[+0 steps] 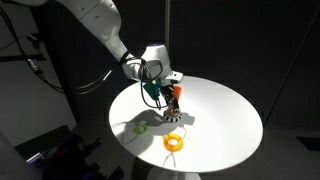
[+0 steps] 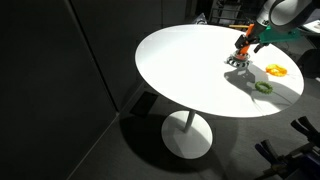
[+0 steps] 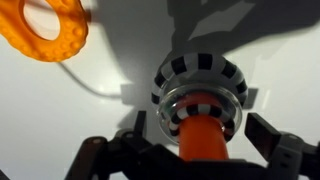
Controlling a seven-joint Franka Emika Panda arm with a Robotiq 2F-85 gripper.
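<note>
In the wrist view, my gripper stands open, one finger at each side of a round piece with a black-and-white checkered rim. An orange part rises in line with that piece, between the fingers and partly covered by the gripper's body. I cannot tell whether either finger touches it. The checkered piece rests on the white table in exterior view 1, with the gripper just over it. Exterior view 2 shows the orange part above the checkered piece, close to the gripper.
An orange ring lies flat toward the near edge of the round white table. To its left is a smaller green ring. The table's right side is bare in exterior view 1.
</note>
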